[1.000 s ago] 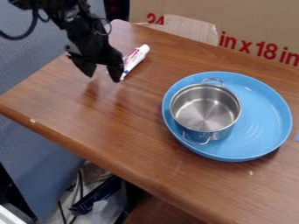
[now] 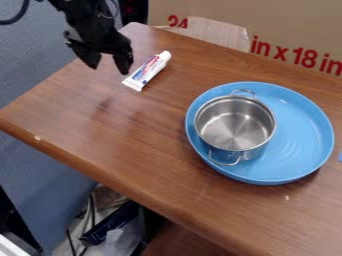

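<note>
My black gripper hangs at the upper left, above the wooden table, with its two fingers apart and nothing seen between them. Just right of it a white tube with blue and red print lies diagonally on the tabletop. A steel pot with loop handles stands on a blue plate at the right of the table.
A cardboard box rises behind the table's back edge. The bare wood at the middle and front left is clear. The table's left edge borders a drop to the floor, where some clutter lies.
My gripper has moved up and toward the back left, away from the tube, uncovering more of it. The tube, plate and pot have not visibly moved.
</note>
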